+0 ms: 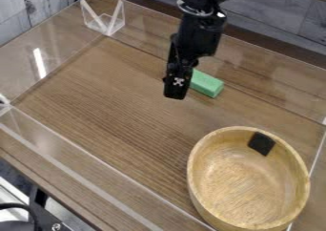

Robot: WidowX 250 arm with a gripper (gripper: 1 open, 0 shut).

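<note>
My black gripper [177, 80] hangs open over the middle of the wooden table [102, 111], just left of a green block [207, 85]. Its fingers point down toward the tabletop, with nothing seen between them. The block lies partly behind the arm.
A round beige bowl [245, 202] fills the lower right, with a small black block [261, 144] at its upper right rim. A clear wire-like holder [105, 20] stands at the back left. Dark cables lie at the bottom left corner. The left and centre of the table are clear.
</note>
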